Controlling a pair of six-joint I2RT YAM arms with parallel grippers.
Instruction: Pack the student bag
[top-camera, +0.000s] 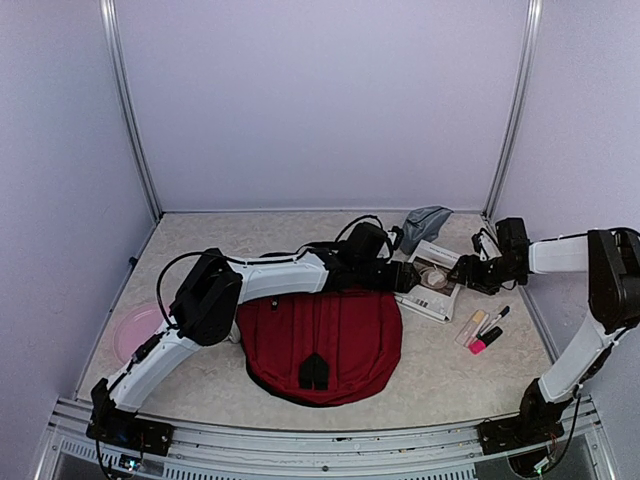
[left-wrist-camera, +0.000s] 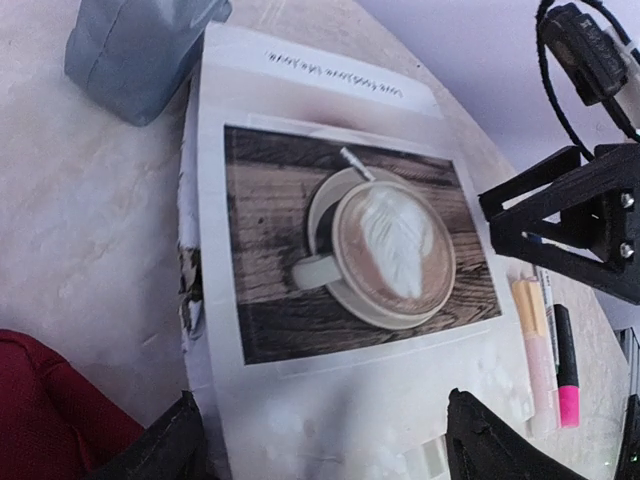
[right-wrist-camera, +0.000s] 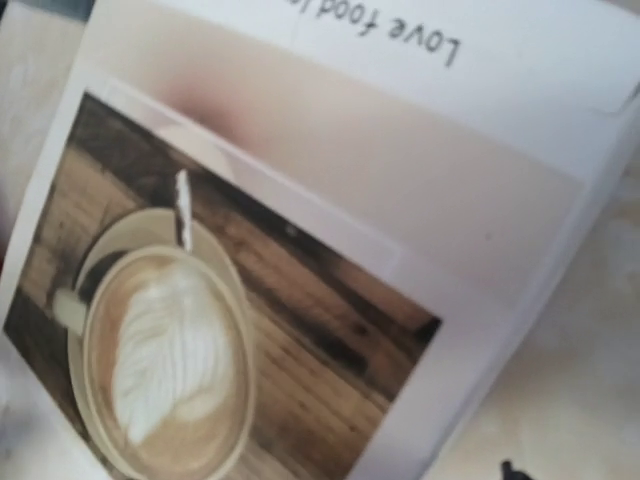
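A white book (top-camera: 428, 302) with a coffee-cup picture lies at a slant right of the red backpack (top-camera: 350, 345). At the book's left side, by the bag's upper right corner, is my left gripper (top-camera: 405, 277). In the left wrist view its fingers (left-wrist-camera: 165, 445) stand wide apart at the bottom, with the book's near part (left-wrist-camera: 310, 415) in front of them. My right gripper (top-camera: 462, 272) is at the book's right edge, a gap showing between its fingers. Whether the book's edge lies between those fingers is hidden.
A grey pouch (top-camera: 425, 225) stands behind the book. Pens and a pink-ended marker (top-camera: 486, 341) lie to its right front. A pink plate (top-camera: 135, 330) is at the far left, partly behind the left arm. Bare table lies in front of the pens.
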